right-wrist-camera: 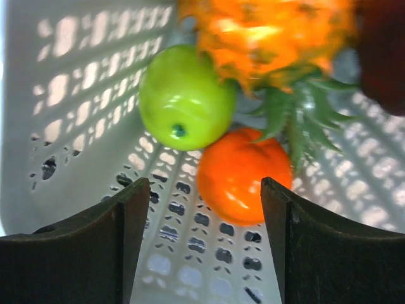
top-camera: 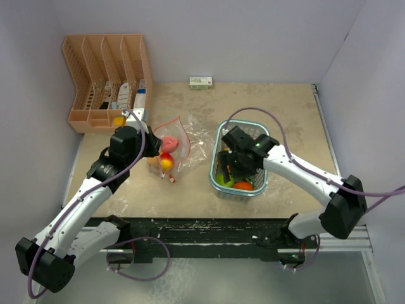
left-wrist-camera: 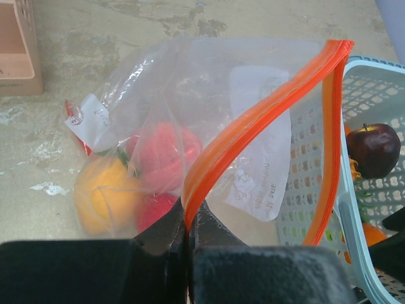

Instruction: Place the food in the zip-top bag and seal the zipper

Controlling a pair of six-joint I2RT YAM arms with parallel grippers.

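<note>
Held at its orange zipper edge, the clear zip top bag (left-wrist-camera: 209, 82) gapes open, with my left gripper shut on that edge. Inside the bag lie a pink-red item (left-wrist-camera: 168, 155) and a yellow-and-red fruit (left-wrist-camera: 111, 196). My right gripper is open inside the light blue basket (top-camera: 214, 174), nothing between its fingers. In the right wrist view an orange-red fruit (right-wrist-camera: 243, 174) shows between and beyond the fingertips. Beside it are a green apple (right-wrist-camera: 185, 98) and an orange pineapple (right-wrist-camera: 266, 31) with green leaves. A dark red fruit (left-wrist-camera: 373, 151) sits at the basket's far end.
A peach-coloured divided rack (top-camera: 95, 120) stands at the back left, and a small white-green box (top-camera: 200, 82) lies against the back wall. The basket wall stands close to the bag's right side. Table to the basket's right is clear.
</note>
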